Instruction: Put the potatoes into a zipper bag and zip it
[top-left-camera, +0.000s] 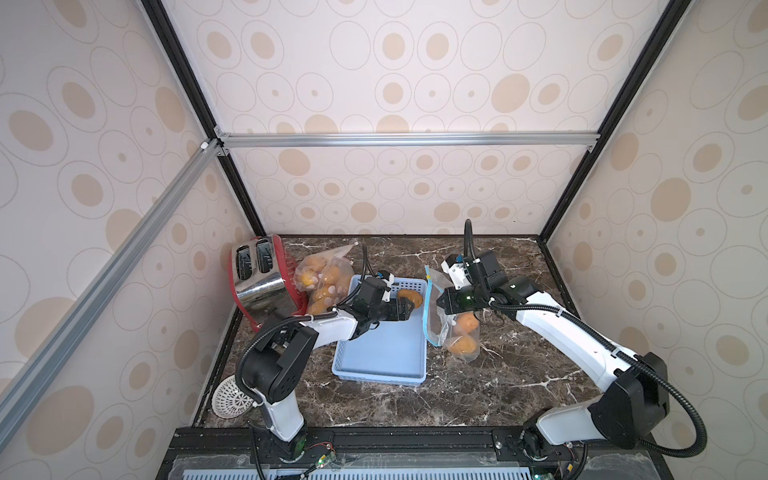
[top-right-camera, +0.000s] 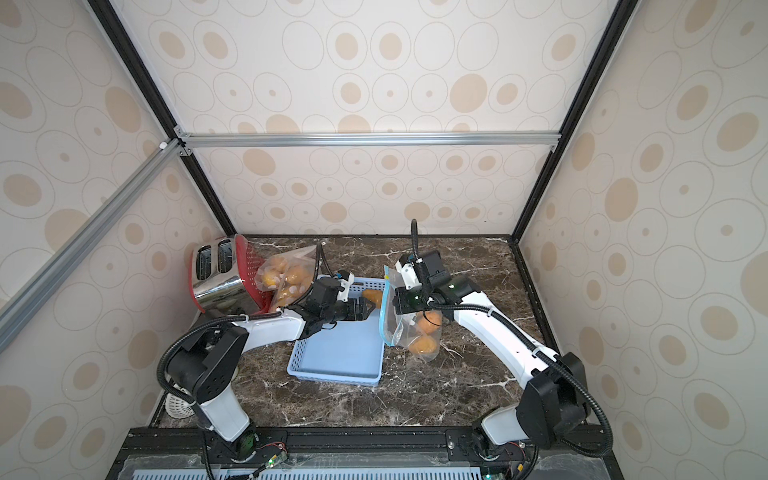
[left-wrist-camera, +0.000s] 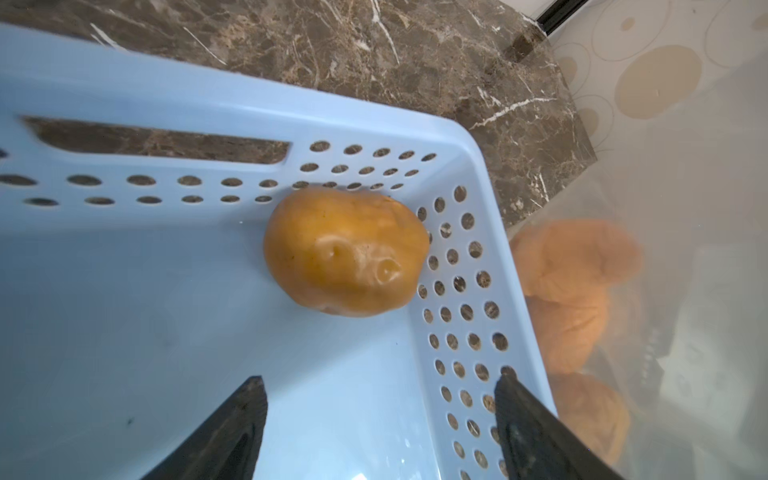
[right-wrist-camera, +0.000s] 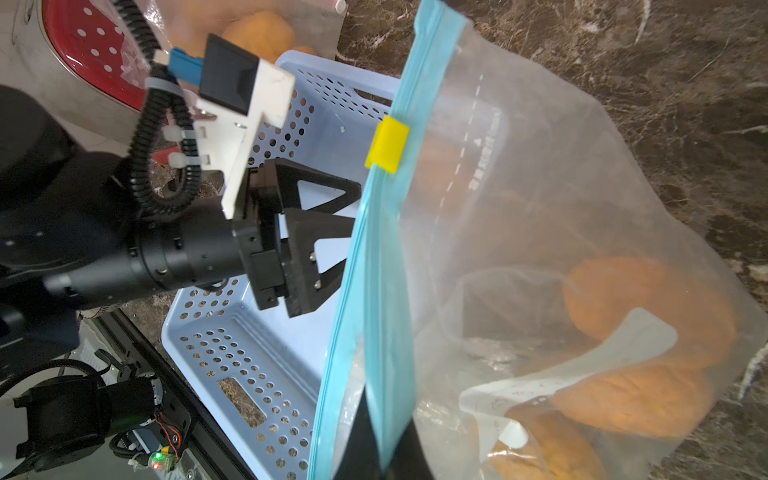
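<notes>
A single potato (left-wrist-camera: 345, 248) lies in the back right corner of the blue basket (left-wrist-camera: 160, 352). My left gripper is open above the basket, in front of that potato, nothing between its fingers. The zipper bag (right-wrist-camera: 520, 200), with several potatoes (right-wrist-camera: 624, 384) inside, stands right of the basket. Its blue zip edge runs upright, with a yellow slider (right-wrist-camera: 386, 144). My right gripper (top-left-camera: 449, 301) is shut at the bag's top edge; in the right wrist view its fingertips are behind the zip strip, so what lies between them is mostly hidden.
A red and steel toaster (top-left-camera: 268, 292) and another bag of potatoes (top-left-camera: 324, 280) stand at the back left. A white perforated disc (top-left-camera: 232, 397) lies at the front left. Marble counter is clear in front of and right of the zipper bag.
</notes>
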